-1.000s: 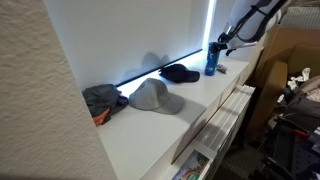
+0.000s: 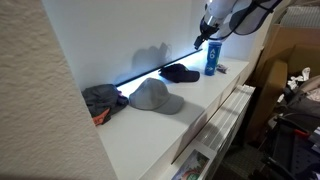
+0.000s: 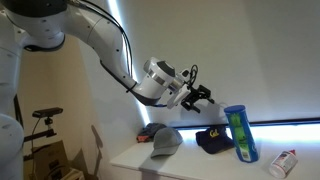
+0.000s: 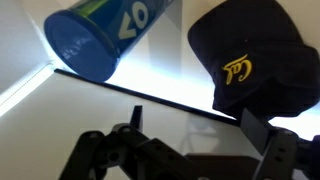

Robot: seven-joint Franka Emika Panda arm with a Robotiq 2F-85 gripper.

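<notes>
My gripper (image 3: 203,98) hangs open in the air above the shelf, with nothing between its fingers. Below it, in exterior view 2, a dark navy cap (image 3: 213,138) with a yellow "Cal" logo rests against the back wall. The wrist view shows that cap (image 4: 250,60) beyond the fingers, right of centre. To its right stands a tall blue canister (image 3: 241,135), upright and clear of the fingers; the wrist view has this canister (image 4: 95,38) at upper left. A grey cap (image 2: 153,96) sits farther along the shelf.
A dark bundled hat or cloth (image 2: 103,101) lies at the shelf's far end, past the grey cap. Beyond the canister lies a small white bottle (image 3: 282,163). The white shelf (image 2: 150,140) has bare room along its front.
From beside the blue canister, the gripper rose and came across toward the navy cap. Caps and canister stay where they were.
</notes>
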